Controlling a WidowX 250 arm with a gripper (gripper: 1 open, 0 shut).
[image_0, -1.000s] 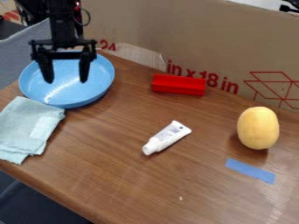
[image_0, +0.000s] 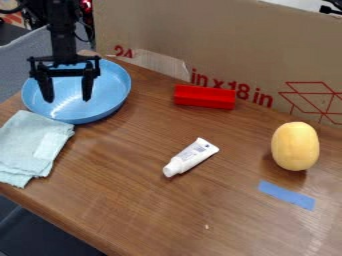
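My black gripper (image_0: 67, 92) hangs open over the blue bowl (image_0: 94, 108) at the upper left, its fingers pointing down into it. I see nothing held between them. A pale blue folded cloth (image_0: 30, 150) lies just below the bowl. A white tube (image_0: 190, 158) lies in the middle of the table, a red block (image_0: 203, 98) rests farther back, and a yellow oval object (image_0: 294, 146) is at the right.
A cardboard backdrop (image_0: 241, 40) stands along the back of the wooden table (image_0: 160, 215). A short strip of blue tape (image_0: 286, 196) is at the right. The front and centre of the table are largely clear.
Over the last second my gripper has moved somewhat lower and to the left over the bowl. The objects on the table have stayed in place.
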